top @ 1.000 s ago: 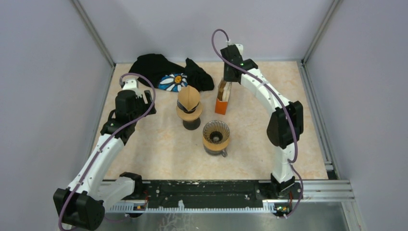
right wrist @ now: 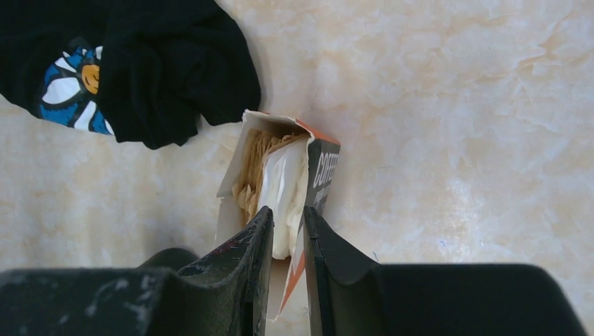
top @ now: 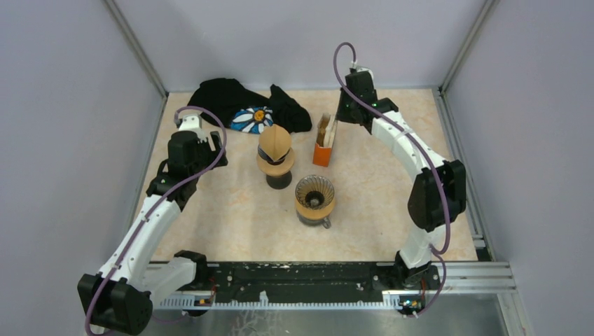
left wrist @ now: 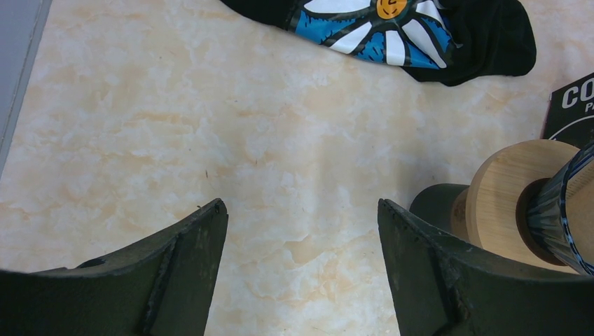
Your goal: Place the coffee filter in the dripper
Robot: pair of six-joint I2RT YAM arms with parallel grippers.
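A brown paper filter (top: 274, 141) sits in the dripper with a wooden collar (top: 275, 166) left of centre. Nearer the front stands a second dripper (top: 314, 192), ribbed and with no filter visible inside. The orange box (top: 321, 155) stands upright and open, with white filters (right wrist: 281, 189) and brown filters (right wrist: 253, 171) packed in it. My right gripper is over the box, its fingers parted by a narrow gap and nothing seen held. My left gripper stands wide open and empty above bare table, left of the wooden-collared dripper.
A black cloth with a daisy print (top: 252, 119) lies along the back, left of the box. The table's right side (top: 392, 203) is free, as is the area in front of the left gripper. The second dripper's glass handle (top: 326, 222) points frontward.
The right arm has shifted to the right, its gripper still over the box. The left arm, the drippers and the box look unmoved.
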